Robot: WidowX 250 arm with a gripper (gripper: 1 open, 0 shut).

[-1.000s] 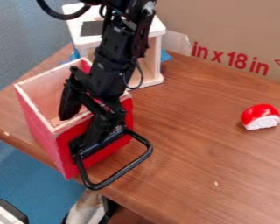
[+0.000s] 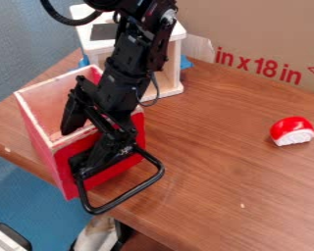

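Observation:
The black robot arm reaches down over a red box with a pale pink inside on the left of the table. Its gripper is low at the box's opening; the fingertips are dark and partly hidden, so what is between them is unclear. A black frame sticks out from the box's front.
A red and white round object lies at the right on the wooden table. A white structure stands behind the arm, before a cardboard panel. The middle and right of the table are largely clear.
The arm and gripper have shifted slightly over the box since a second ago; little else differs.

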